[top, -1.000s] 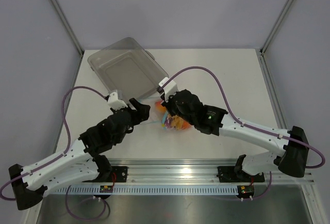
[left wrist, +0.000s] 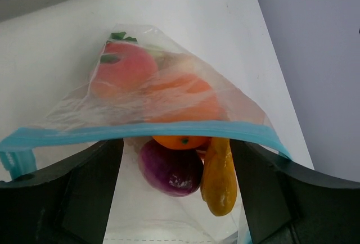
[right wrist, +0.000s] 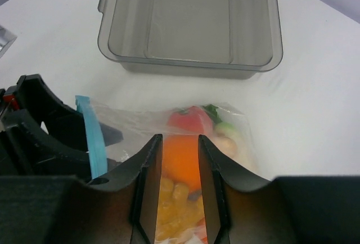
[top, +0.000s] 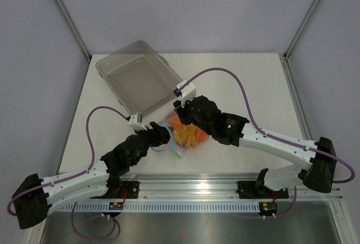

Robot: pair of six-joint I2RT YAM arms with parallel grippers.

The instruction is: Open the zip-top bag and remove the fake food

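The clear zip bag (top: 179, 148), its blue zip edge (left wrist: 146, 132) parted into an open mouth, lies below both arms. Through the film show a red fruit (left wrist: 122, 69) with green leaves and an orange one (left wrist: 183, 102). A purple piece (left wrist: 170, 168) and a yellow one (left wrist: 219, 176) are visible through the mouth. My left gripper stands open at that mouth, the blue edge crossing over its spread fingers (left wrist: 90, 185). Above the bag's food, my right gripper has its fingers (right wrist: 147, 188) a little apart, apparently holding nothing.
A clear grey bin (top: 139, 78) stands just behind the bag. In the right wrist view the left arm's fingers (right wrist: 50, 120) are close by, beside the blue edge. White table (top: 247, 81) lies bare at the back right.
My left gripper moved right and lower, arriving at the bag's edge. The blue edge, earlier lying by the food, now spreads around the left fingers. My right gripper has hardly moved.
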